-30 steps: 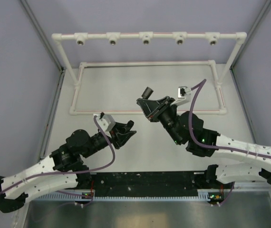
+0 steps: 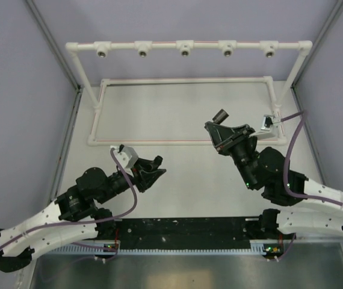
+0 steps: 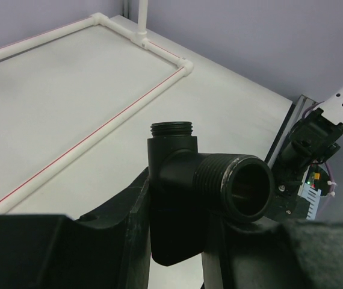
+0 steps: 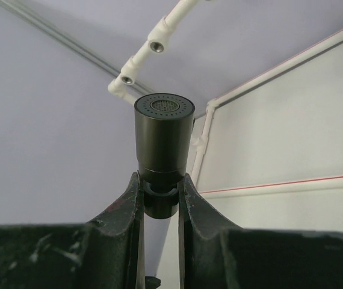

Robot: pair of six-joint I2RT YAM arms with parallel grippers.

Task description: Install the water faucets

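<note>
In the left wrist view a black faucet body (image 3: 174, 198) is clamped between the fingers, its thin threaded end upward and its wide open threaded end toward the right. My left gripper (image 2: 152, 171) is shut on it, low over the board at left centre. A black cylindrical nozzle (image 4: 164, 135) with a perforated round face stands up from my right gripper (image 2: 215, 136), which grips it by its lower end. From above, this nozzle (image 2: 220, 116) is apart from the pipes. Along the upper white pipe (image 2: 163, 45) several tee outlets (image 2: 185, 48) are open and bare.
A white pipe frame (image 2: 159, 142) rests on the white board (image 2: 183, 192) beneath the upper pipe. Grey walls (image 2: 334, 90) flank both sides. Between the two grippers the board is clear. A dark strip (image 2: 183, 233) lies along the front.
My right gripper has moved right in the top view, carrying the nozzle. The left gripper shifted a little left with its faucet body.
</note>
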